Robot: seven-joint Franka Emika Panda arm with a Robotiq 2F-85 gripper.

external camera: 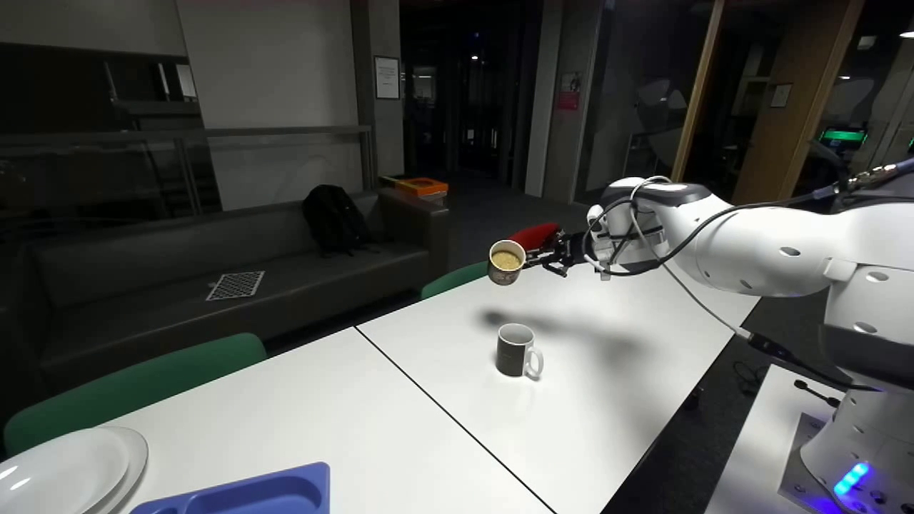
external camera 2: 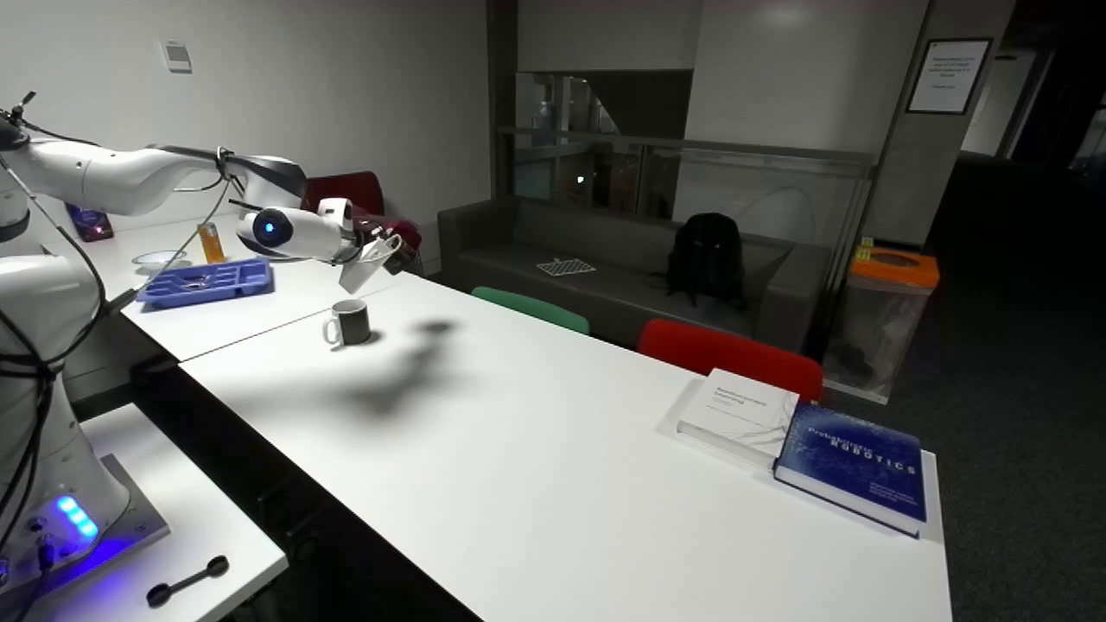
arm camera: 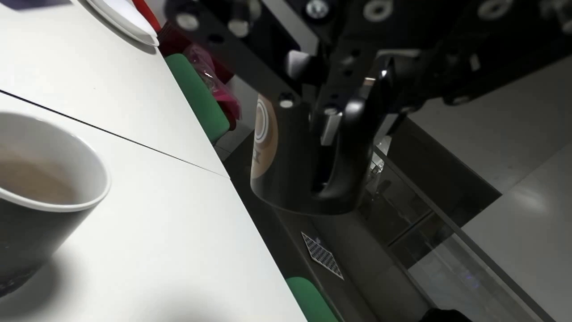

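A dark mug (external camera: 510,360) with a white inside and white handle stands upright on the white table; the same mug (external camera 2: 358,325) shows in exterior view 2. Brown liquid (arm camera: 35,174) is visible inside it in the wrist view. My gripper (external camera: 536,256) is above the table, shut on a cup (external camera: 506,275) with tan contents showing through its mouth. This held cup (external camera 2: 364,273) hangs tilted above the mug's level, touching neither mug nor table. In the wrist view its dark side (arm camera: 292,177) carries an orange-brown patch; my fingers hide part of it.
A blue tray (external camera: 313,475) and white plates (external camera: 128,467) lie on the adjoining table. Two books, one white (external camera 2: 738,406) and one blue (external camera 2: 850,456), rest at the far end. Between mug and books the tabletop (external camera 2: 539,446) is bare.
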